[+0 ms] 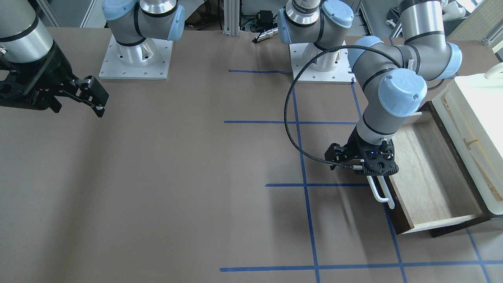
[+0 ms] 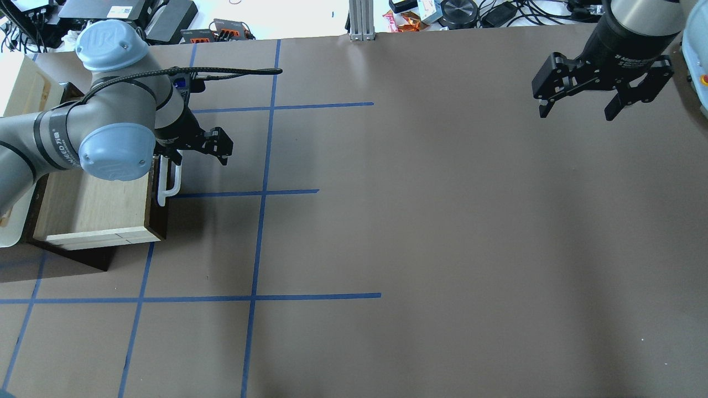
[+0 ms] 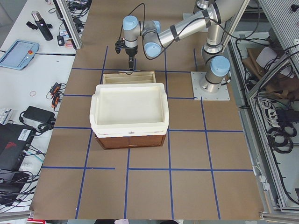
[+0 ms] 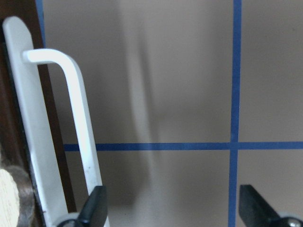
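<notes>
A drawer [image 1: 436,179] of pale wood with a dark front extends from a white-lidded box [image 3: 129,112]. Its white handle [image 1: 378,191] sits directly under my black gripper [image 1: 360,167]. In the left wrist view the handle [image 4: 80,113] runs along the left, with one black fingertip over its bar and the other at right, so my gripper is open; whether the left finger touches the bar I cannot tell. The drawer's inside shows empty in the front and top views.
Another arm's black gripper [image 1: 78,96] hangs at the far left of the front view, well apart. The tabletop [image 2: 431,232] is bare between, marked with blue tape grid lines.
</notes>
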